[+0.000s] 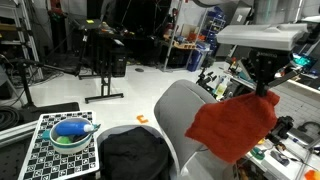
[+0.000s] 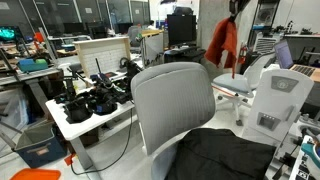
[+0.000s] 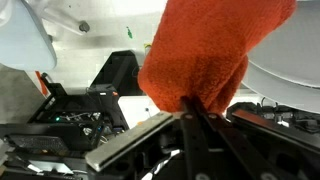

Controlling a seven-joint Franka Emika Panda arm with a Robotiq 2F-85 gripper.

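A red-orange cloth (image 1: pixel 232 125) hangs in the air in front of the grey chair's backrest (image 1: pixel 178 112), with my gripper (image 1: pixel 263 88) shut on its upper corner. In exterior view 2 the same cloth (image 2: pixel 222 43) dangles beyond the chair and above its backrest (image 2: pixel 175 100). From the wrist, the cloth (image 3: pixel 205 50) runs from the fingertips outward, bunched where it is pinched; it covers much of the view. On the chair seat lies a black cloth (image 1: pixel 135 153), well clear of the gripper.
A bowl (image 1: pixel 68 140) with a blue item inside stands on a checkered board (image 1: pixel 50 168) at left. Behind the hanging cloth, a white table (image 1: pixel 275 160) carries several small objects. Open floor (image 1: pixel 130 105) shows left of the chair.
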